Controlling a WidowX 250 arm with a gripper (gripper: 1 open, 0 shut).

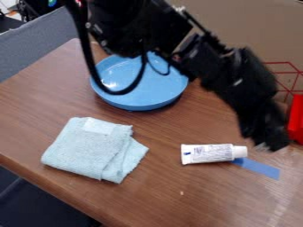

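The black gripper (267, 133) is blurred at the right of the camera view, above and right of a white toothpaste tube (207, 153); whether its fingers are open or shut is unclear. The tube lies on the wooden table beside a strip of blue tape (263, 168). A folded pale towel (95, 149) lies at the left front. A blue plate (142, 97) sits at the back, partly hidden by the arm.
A red object (296, 120) stands at the right edge. Cardboard (249, 27) backs the table. The left of the wooden table (42, 97) and its front right are otherwise clear.
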